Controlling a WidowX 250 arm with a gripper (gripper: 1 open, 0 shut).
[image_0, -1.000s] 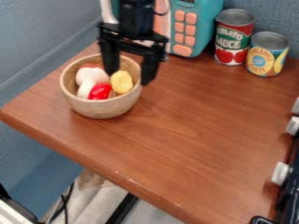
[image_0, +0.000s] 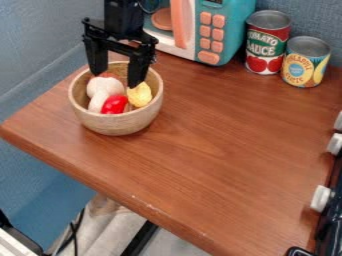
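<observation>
A round light wooden bowl (image_0: 118, 118) sits at the left of the wooden table, holding a white item (image_0: 102, 88), a red item (image_0: 116, 104) and a yellow item (image_0: 139, 95). My black gripper (image_0: 118, 70) hangs over the back of the bowl, its fingers apart and pointing down, with nothing seen between them.
A tomato sauce can (image_0: 266, 50) and a yellow can (image_0: 305, 65) stand at the back right, beside a teal toy microwave (image_0: 234, 25). A black appliance with white knobs (image_0: 325, 225) lines the right edge. The middle of the table (image_0: 214, 150) is clear.
My gripper moved left to over the bowl. The bowl's contents look about where they were.
</observation>
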